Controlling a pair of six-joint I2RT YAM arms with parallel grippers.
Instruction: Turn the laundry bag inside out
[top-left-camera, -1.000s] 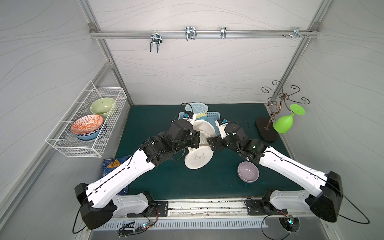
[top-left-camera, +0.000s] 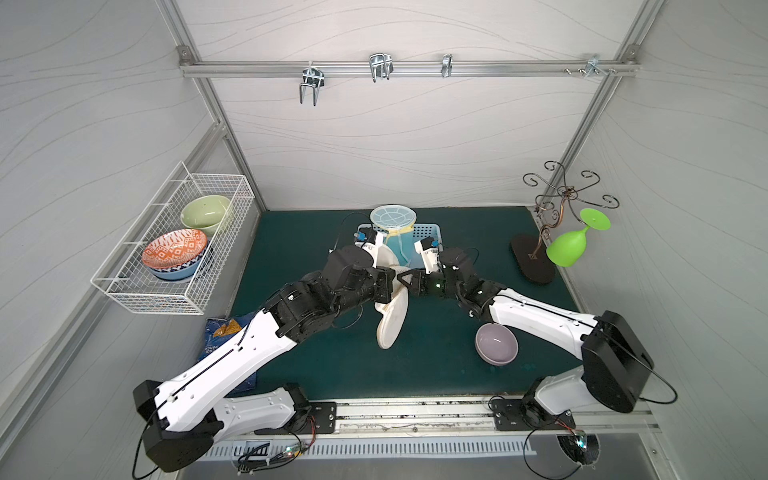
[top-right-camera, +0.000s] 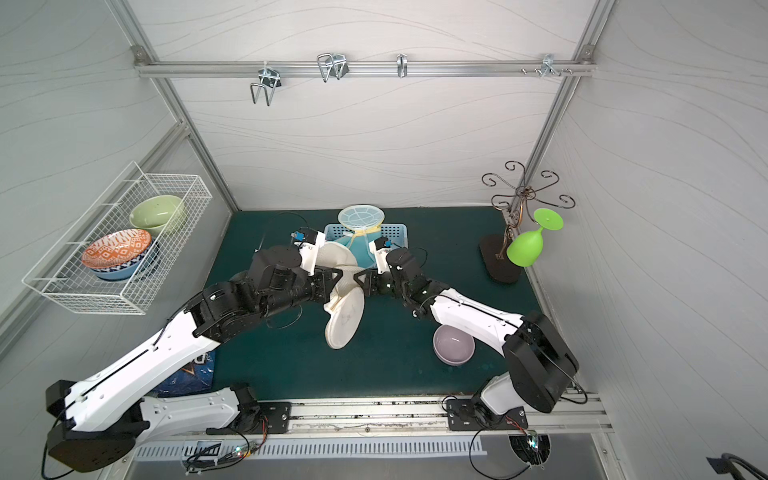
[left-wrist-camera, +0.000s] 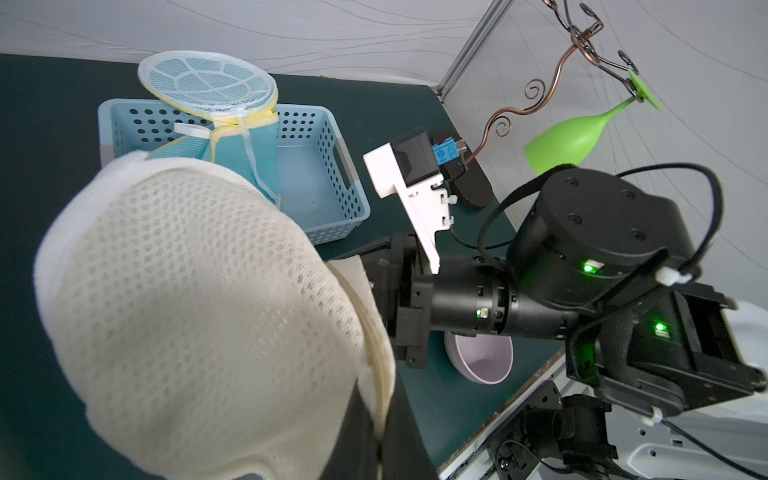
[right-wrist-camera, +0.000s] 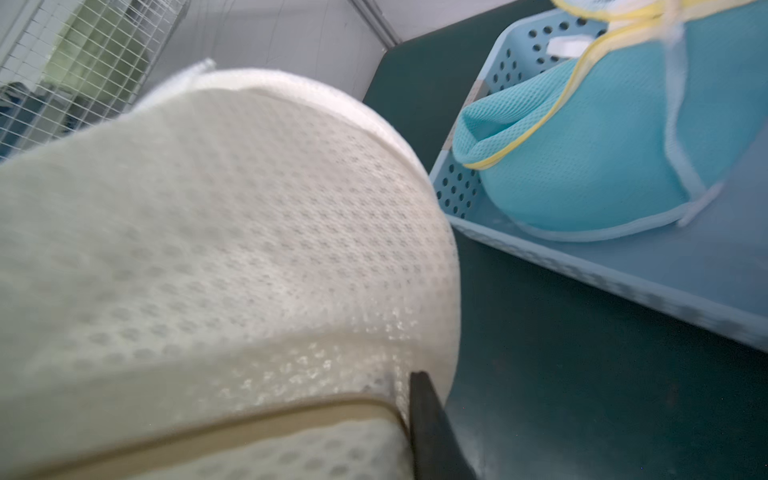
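The cream mesh laundry bag (left-wrist-camera: 200, 304) hangs above the table between my arms, its rounded body spread toward the back left in the left wrist view. My left gripper is shut on its beige-trimmed edge, which runs down between the fingers. In the top left view, a flat round end of the bag (top-left-camera: 393, 320) droops below the grippers. From the right, my right gripper (top-left-camera: 406, 280) reaches in at the bag's side. One dark finger shows against the fabric in the right wrist view; the other is hidden by the bag, so how far the gripper's fingers stand apart is unclear.
Behind the bag stands a light blue basket (left-wrist-camera: 320, 160) with a teal, yellow-trimmed mesh bag (right-wrist-camera: 592, 160). A lilac bowl (top-left-camera: 496, 344) lies front right. At the right stands a metal tree with a green goblet (top-left-camera: 568, 248). The front middle table is clear.
Both grippers have come closer together, the right one moving left along the bag. The bag's lower round end has turned from facing front to nearly edge-on.
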